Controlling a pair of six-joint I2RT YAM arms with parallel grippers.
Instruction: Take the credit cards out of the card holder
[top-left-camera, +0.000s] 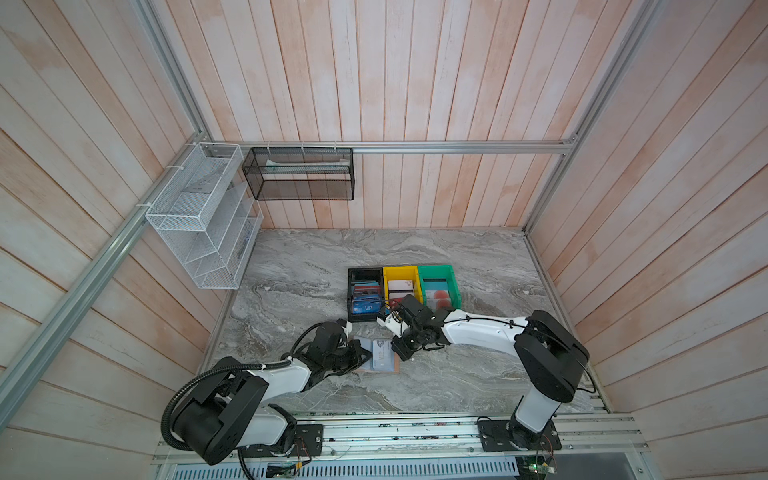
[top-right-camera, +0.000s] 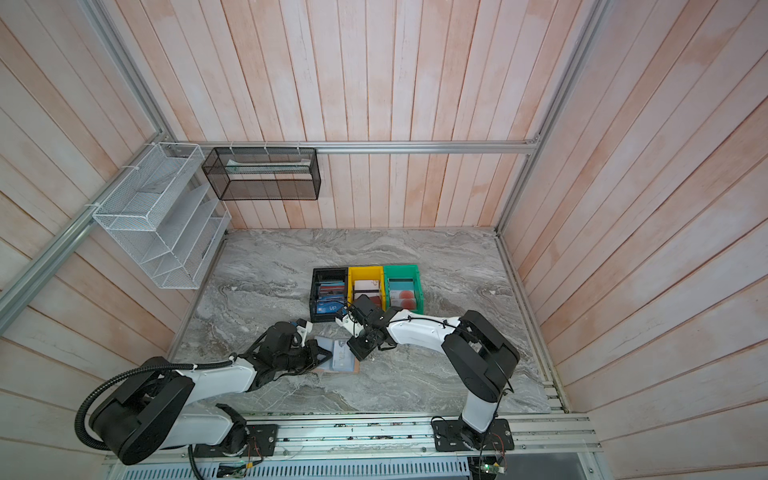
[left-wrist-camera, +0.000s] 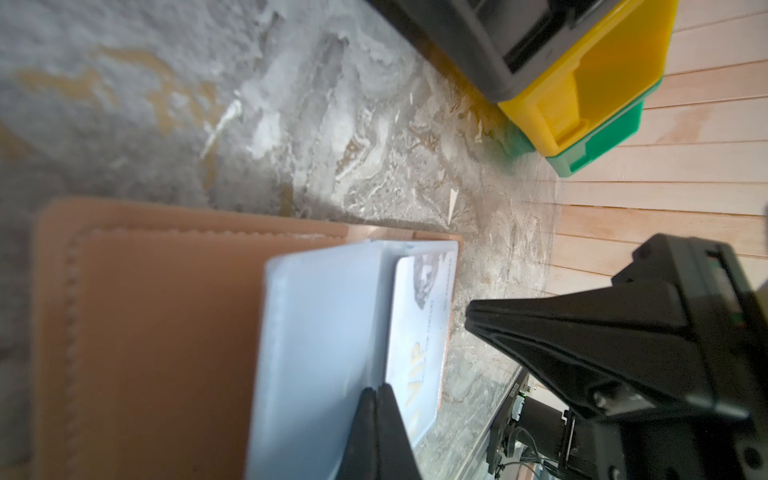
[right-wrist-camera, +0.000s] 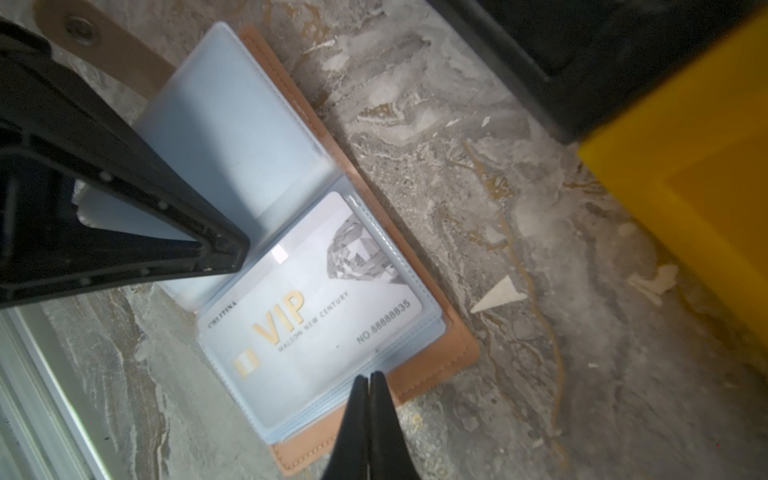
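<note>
The tan card holder lies open on the marble table below the trays, its clear sleeves fanned out. A white VIP card shows inside a clear sleeve on the right. My left gripper is shut over the sleeves at the holder's left, with nothing clear between its fingertips. My right gripper is shut at the lower edge of the VIP sleeve, nothing visible between its fingertips.
Black, yellow and green trays holding cards stand just behind the holder. Wire baskets hang at the back left. The table's sides are clear.
</note>
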